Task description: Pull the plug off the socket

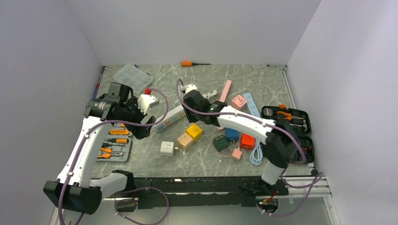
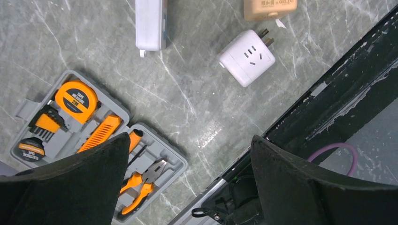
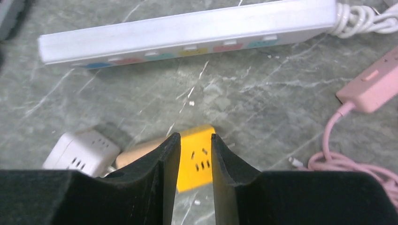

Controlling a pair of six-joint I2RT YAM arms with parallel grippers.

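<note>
The yellow cube plug [image 1: 193, 131] and the tan cube plug [image 1: 185, 140] lie close together on the table; whether prongs still join them is hidden. My right gripper [image 1: 190, 121] hangs just beyond the yellow one. In the right wrist view its fingers [image 3: 171, 161] stand a narrow gap apart, with the yellow plug [image 3: 195, 159] seen through that gap and no fingers on it in the top view. The grip is empty. My left gripper is wide open and empty, over the left side. A white plug adapter [image 2: 247, 58] lies beside the tan one.
Behind the plugs runs a long white power strip [image 3: 187, 30]. To the right sit a green block [image 1: 220, 142], a blue block [image 1: 231, 135], a red block [image 1: 247, 141] and a pink block [image 1: 239, 102]. Toolboxes stand at both sides; the front left one is grey and holds orange tools.
</note>
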